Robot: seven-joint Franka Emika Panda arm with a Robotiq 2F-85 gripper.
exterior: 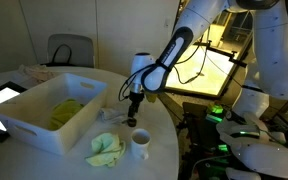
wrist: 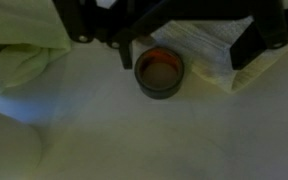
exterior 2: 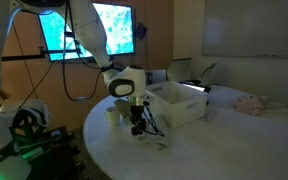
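A small dark ring-shaped object [wrist: 159,73], possibly a tape roll, lies on the white table, with reddish-brown showing inside it. In exterior view 1 it appears as a dark spot [exterior: 131,122] close below my fingers. My gripper is open above the table, and the ring lies nearer its left finger in the wrist view. Nothing is seen held. A pale cloth [wrist: 209,50] stretches beneath the gripper. In exterior view 2 the gripper [exterior 2: 142,126] hangs low over the table, its tips partly lost against dark parts.
A white mug [exterior: 140,146] and a green cloth [exterior: 106,150] lie near the ring. The large white box [exterior: 39,135] holds a yellow-green item [exterior: 66,112]. A pinkish cloth [exterior 2: 250,104] lies farther off; exterior view 2 shows bare table on the right.
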